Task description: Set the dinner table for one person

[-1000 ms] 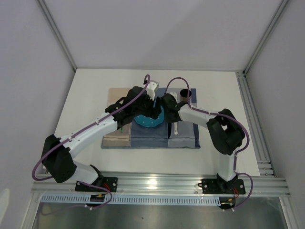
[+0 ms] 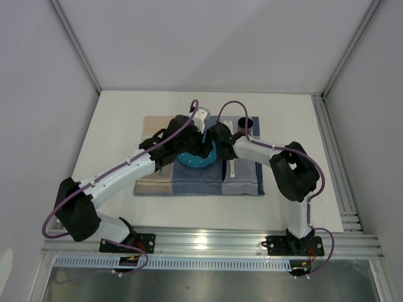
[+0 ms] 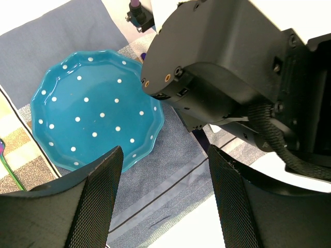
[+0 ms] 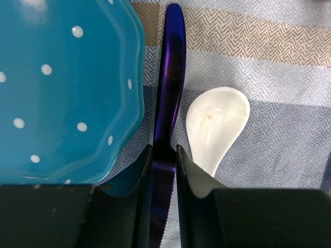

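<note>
A blue dotted plate (image 3: 98, 108) lies on the striped placemat (image 2: 201, 185). My left gripper hangs open over the plate's near side, nothing between its fingers. Right of the plate a dark purple knife (image 4: 170, 67) lies along it, with a white spoon (image 4: 217, 119) beside it. My right gripper is down over the knife, fingertips close together at its narrow neck; whether they grip it I cannot tell. A green-handled utensil (image 3: 11, 170) lies left of the plate. The right arm's housing covers much of the left wrist view.
A dark cup (image 2: 245, 124) stands at the mat's back right. The two arms' wrists are very close over the plate. Bare white table (image 2: 119, 113) surrounds the mat, bordered by walls and metal rails.
The right arm has shifted very slightly in the top view. The left arm and the objects look unchanged.
</note>
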